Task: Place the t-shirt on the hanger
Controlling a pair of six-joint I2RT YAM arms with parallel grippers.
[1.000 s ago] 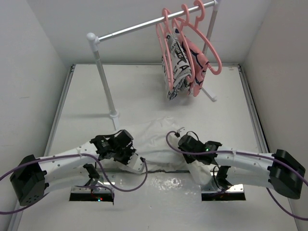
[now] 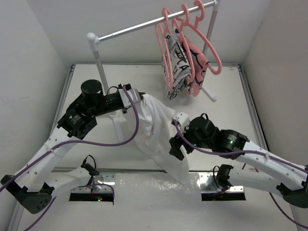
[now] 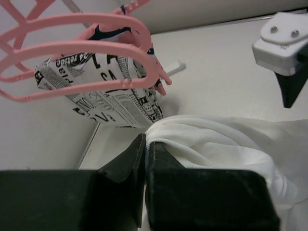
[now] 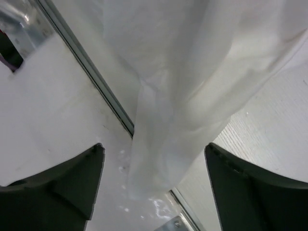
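Observation:
The white t-shirt hangs in folds from my left gripper, raised at centre-left in the top view. In the left wrist view, the shut tips of the left gripper pinch the cloth. My right gripper is beside the lower part of the shirt. In the right wrist view, the right gripper has its fingers apart, with the shirt behind the gap; no cloth is seen gripped there. Pink hangers hang on the rail, one at the left side looking bare.
A white rack rail spans the top. On other hangers are a printed black-and-white garment and a pink garment, right of the left arm. The table's back left area is clear.
My left gripper has risen and moved up the view, lifting the shirt from the table. The right gripper has risen and shifted slightly left, and its fingers are now apart.

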